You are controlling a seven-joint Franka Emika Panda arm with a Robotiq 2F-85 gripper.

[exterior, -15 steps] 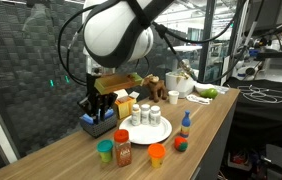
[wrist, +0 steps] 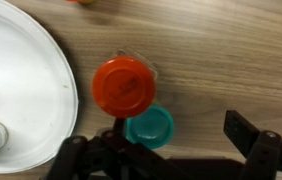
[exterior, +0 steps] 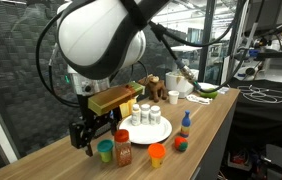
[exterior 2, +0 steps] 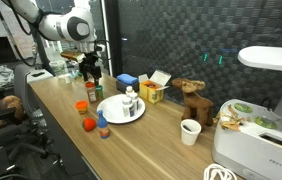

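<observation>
My gripper point(exterior: 95, 138) is open and hangs at the near left of the table, with no object visible between its fingers. A teal-green cup point(exterior: 105, 151) stands just below it in the first exterior view. Close beside the cup is a jar with a red lid point(exterior: 123, 150). In the wrist view, the green cup point(wrist: 151, 127) is near the left finger, which partly covers its edge, and the red lid point(wrist: 123, 87) sits above it. The right finger point(wrist: 243, 132) is over bare wood.
A white plate point(exterior 2: 115, 116) carries several white bottles. Around it are an orange cup point(exterior: 156, 153), a red tomato-like item point(exterior: 181, 143), a blue bottle point(exterior: 185, 124) and a yellow box point(exterior 2: 157, 88). A brown plush animal point(exterior 2: 196, 101) and white mug point(exterior 2: 190, 131) stand farther off.
In the first exterior view, my gripper has come lower and toward the camera, from near the dark blue box behind to close above the green cup. The objects on the table have not visibly moved.
</observation>
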